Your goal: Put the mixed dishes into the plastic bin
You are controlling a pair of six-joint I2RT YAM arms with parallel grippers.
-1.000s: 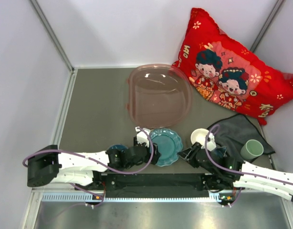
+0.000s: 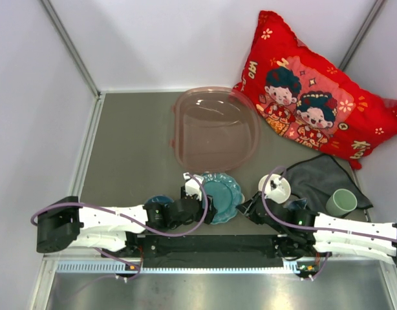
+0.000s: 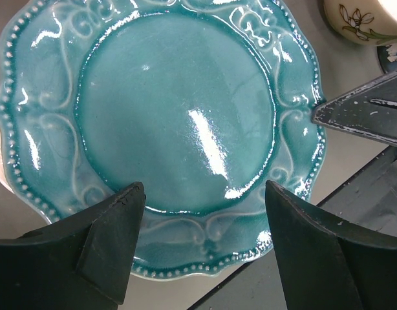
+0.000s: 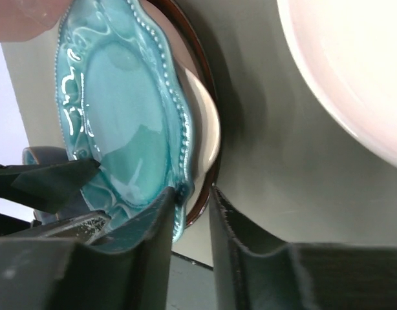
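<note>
A teal scalloped plate [image 2: 222,197] lies between my two grippers, tilted with its right edge raised. Beneath it, the right wrist view shows a cream dish [image 4: 209,126] and a brown rim [image 4: 205,61]. My left gripper is open, its fingers apart over the plate's near part. At the plate's right edge is my right gripper, open by a narrow gap; one fingertip [image 3: 328,114] meets the rim, and whether the rim is between both fingers is unclear. The clear pinkish plastic bin [image 2: 216,88] stands behind the plate, empty.
Right of the plate sits a white bowl [image 2: 276,186], partly behind my right arm. A green cup [image 2: 341,202] stands near a dark cloth [image 2: 321,174] at far right. A blue dish [image 2: 161,199] shows behind my left arm. A red pillow [image 2: 302,90] fills the back right.
My right gripper has shifted a little left against the plate. The plate's right edge has moved left and tipped up, uncovering a pale edge beneath. My left arm looks still.
</note>
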